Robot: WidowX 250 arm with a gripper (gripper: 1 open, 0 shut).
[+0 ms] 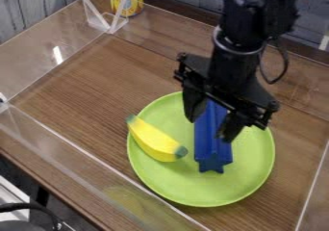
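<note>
My gripper (pixel 218 117) hangs over a green plate (pixel 193 185), with its fingers down around the upper part of a blue block (pixel 214 152); whether they touch it is unclear. The block lies lengthwise on the plate, its lower end visible. A yellow banana (pixel 156 137) lies on the plate to the left of the block. The gripper body hides part of the plate's back and the block's upper end.
A wooden table (pixel 77 100) is clear to the left of the plate. A can (pixel 126 0) stands at the back left. Clear walls edge the table at left and right.
</note>
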